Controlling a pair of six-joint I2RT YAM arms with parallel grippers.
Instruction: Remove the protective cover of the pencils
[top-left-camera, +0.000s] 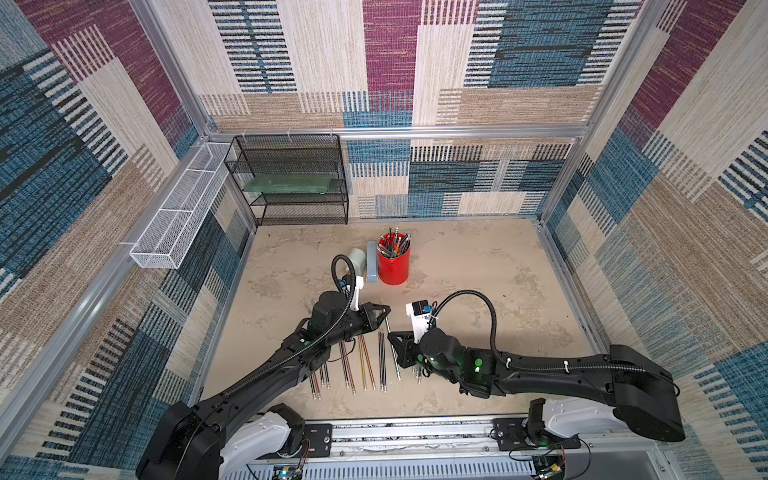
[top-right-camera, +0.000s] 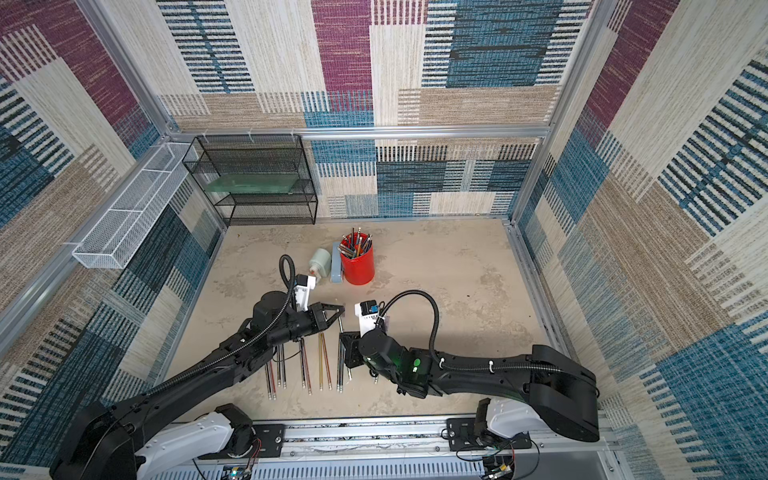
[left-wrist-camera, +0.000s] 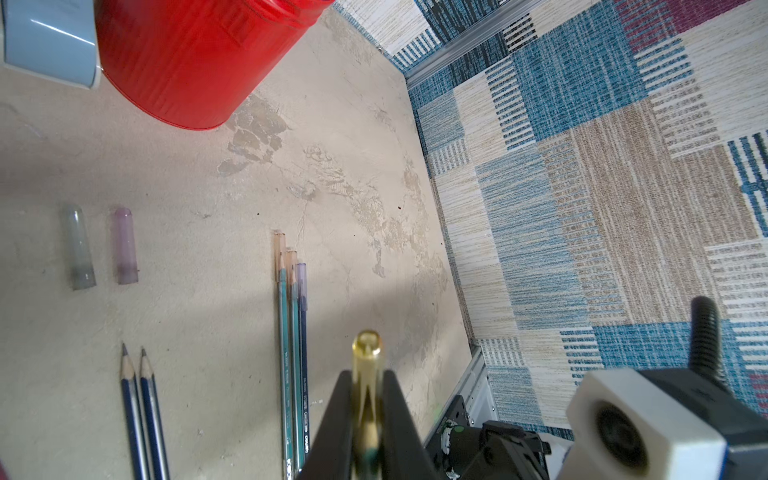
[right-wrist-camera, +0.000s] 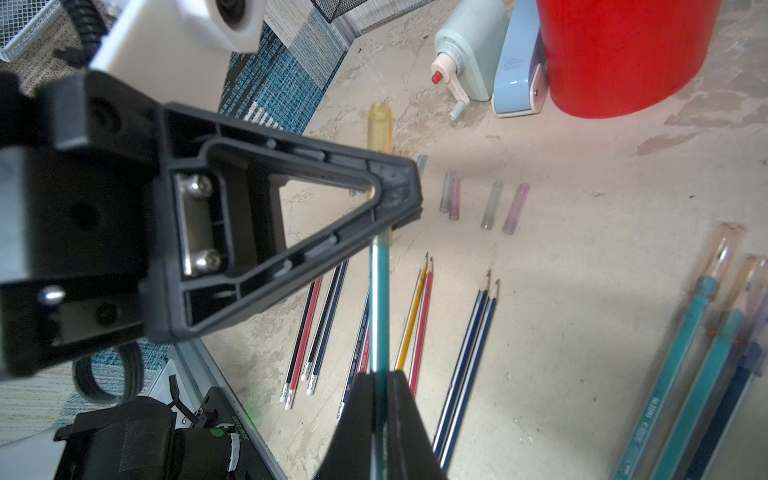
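Note:
A teal pencil (right-wrist-camera: 380, 304) stands between both grippers, a yellow translucent cap (right-wrist-camera: 380, 132) over its upper end. My right gripper is shut on the pencil's shaft. Higher up, my left gripper is shut around the cap, whose rounded end rises past the fingertips in the left wrist view. To the right lie two teal pencils (left-wrist-camera: 285, 352) and a navy one (left-wrist-camera: 302, 344), each with a clear cap on its tip. Navy pencils (right-wrist-camera: 468, 352) with bare points lie further left, and loose caps (right-wrist-camera: 492, 204) rest above them.
At the back stand a red cup (top-left-camera: 393, 268) full of pencils, a blue stapler-like object (right-wrist-camera: 516, 68) and a pale green bottle (right-wrist-camera: 473, 44). More uncapped pencils (right-wrist-camera: 316, 328) lie at left. The table's right side (top-left-camera: 496, 272) is otherwise clear.

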